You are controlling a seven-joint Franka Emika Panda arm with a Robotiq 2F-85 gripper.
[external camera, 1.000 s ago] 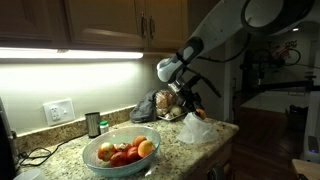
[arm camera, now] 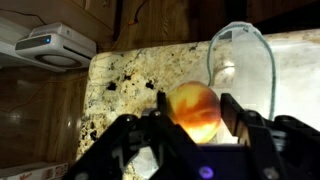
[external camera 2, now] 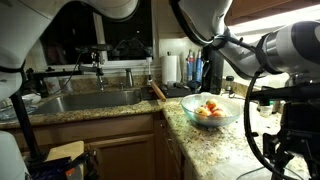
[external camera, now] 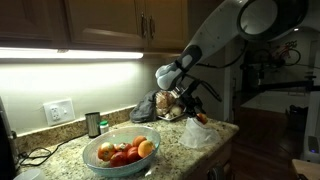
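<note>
A red-and-yellow fruit [arm camera: 194,108] lies between the fingertips of my gripper in the wrist view. The fingers stand apart on either side of it; whether they press on it cannot be told. Beneath, on the speckled counter, is a crumpled whitish clear plastic bag [external camera: 197,133], with the gripper above it near the counter's right end. A see-through curved edge of plastic [arm camera: 271,70] shows beside the fruit. The pale blue bowl [external camera: 117,165] holds several red and orange fruits [external camera: 126,152].
A dark bag [external camera: 146,108] and a basket of produce [external camera: 168,103] stand at the back by the wall. A green container [external camera: 93,125] is behind the bowl. Bare counter [external camera: 172,150] lies between bowl and plastic bag.
Over the last second my gripper has come down a little toward the plastic bag. The bowl of fruit has stayed put.
</note>
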